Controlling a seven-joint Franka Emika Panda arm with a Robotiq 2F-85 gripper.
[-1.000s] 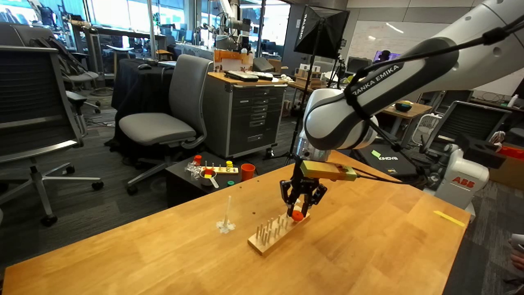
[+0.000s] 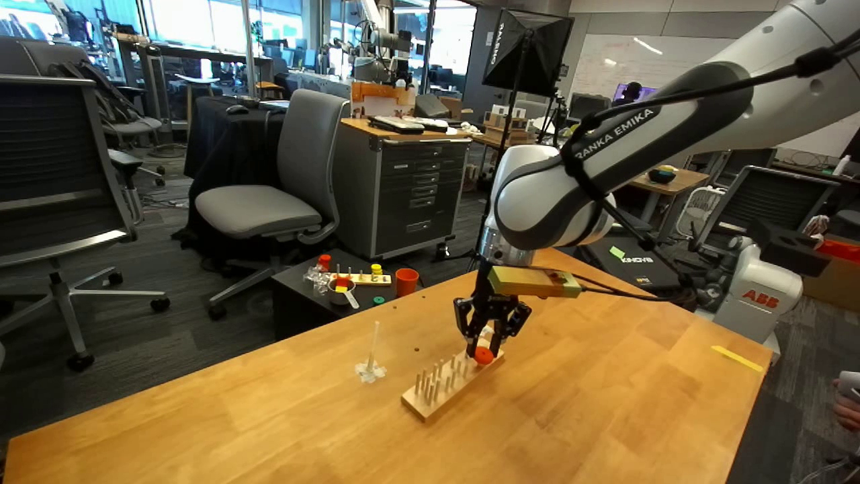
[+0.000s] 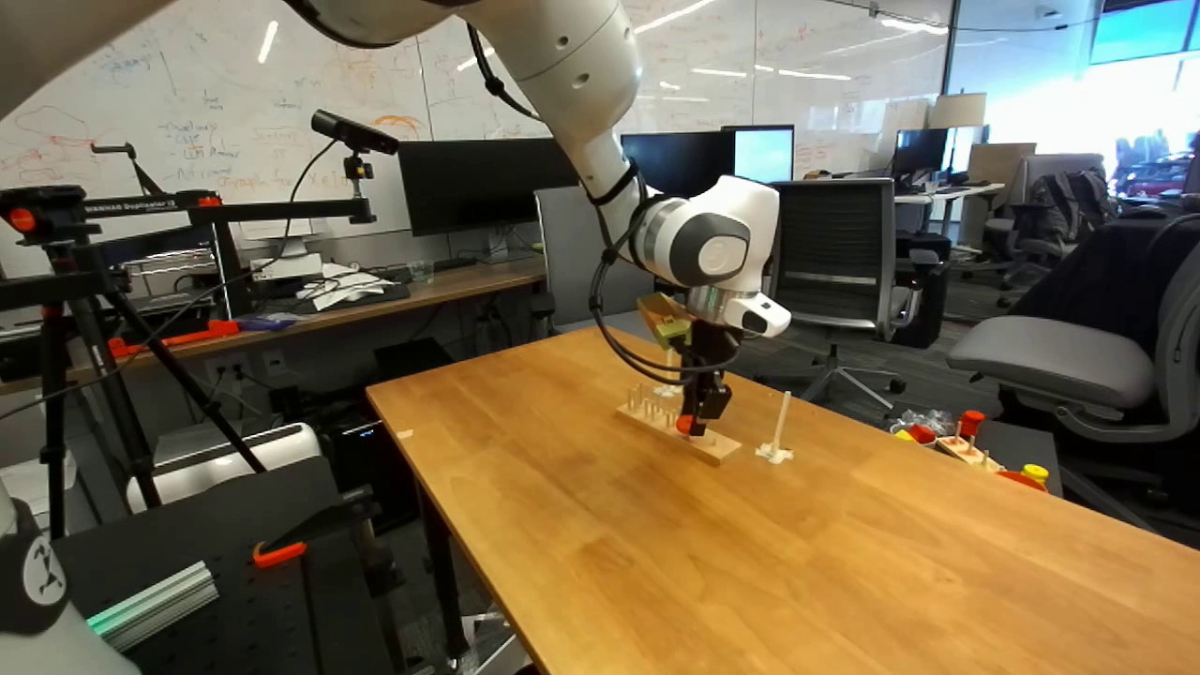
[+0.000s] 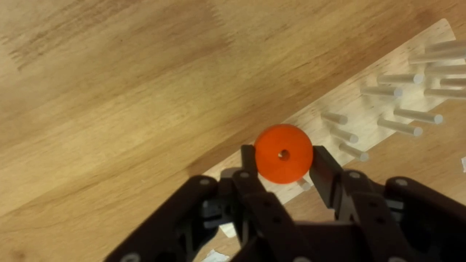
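An orange-red disc (image 4: 284,139) with a small centre hole is pinched in my gripper, which is shut on its two sides. Below it lies a pale wooden peg board (image 4: 305,118) with upright pegs in groups. In exterior view 1 the disc (image 2: 484,355) is low over the far end of the board (image 2: 427,408). One short peg (image 4: 304,184) shows just past the disc's lower edge. A light spot shows inside the hole, but whether a peg is in it I cannot tell. Exterior view 2 has the gripper (image 3: 694,423) down at the board too.
Two upright sticks are fixed to the table with tape, one of them left of the board. Most of the wooden table (image 2: 266,411) is bare. On a low black stand beyond the table edge are an orange cup (image 2: 406,281) and other small toys.
My gripper and the disc have shifted slightly left in exterior view 1. The peg board has slid a little the same way. The disc is still held.
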